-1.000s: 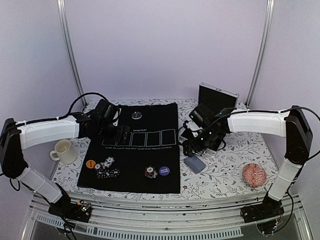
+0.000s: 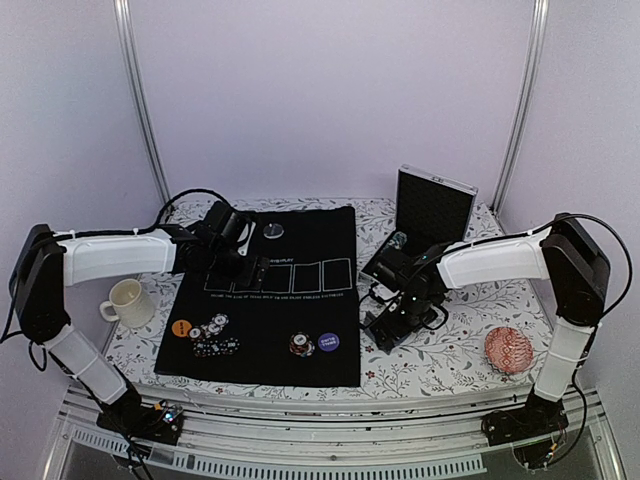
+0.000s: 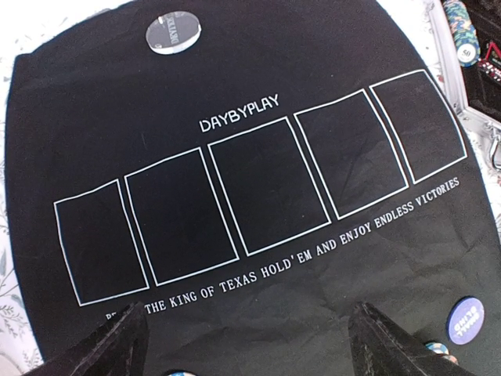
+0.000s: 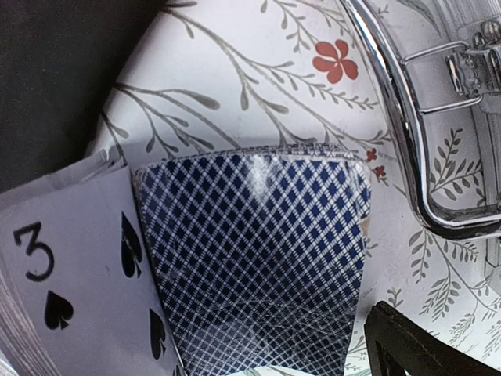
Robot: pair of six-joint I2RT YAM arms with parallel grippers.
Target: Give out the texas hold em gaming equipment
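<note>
Beside the mat's right edge, a deck of cards with a blue lattice back (image 4: 254,258) lies on the floral cloth. Left of it in the right wrist view are face-up cards topped by a three of spades (image 4: 86,266). My right gripper (image 2: 385,336) is open, low over the cards; one dark finger (image 4: 407,348) shows right of the blue deck, the other is hidden. Above the black mat (image 2: 270,358) hovers my open left gripper, empty. The mat carries a clear dealer disc (image 3: 174,33), a purple small blind disc (image 2: 328,342), an orange disc (image 2: 181,328) and chip piles (image 2: 302,345).
An opened case (image 2: 436,203) stands at the back right, its metal handle (image 4: 415,184) close to the cards. Chips (image 3: 466,47) sit inside it. A white mug (image 2: 130,302) is left of the mat, and a red patterned round object (image 2: 508,350) lies at front right.
My right gripper has come forward and down from near the case onto the cards, covering most of them in the top view. The left arm has shifted slightly right.
</note>
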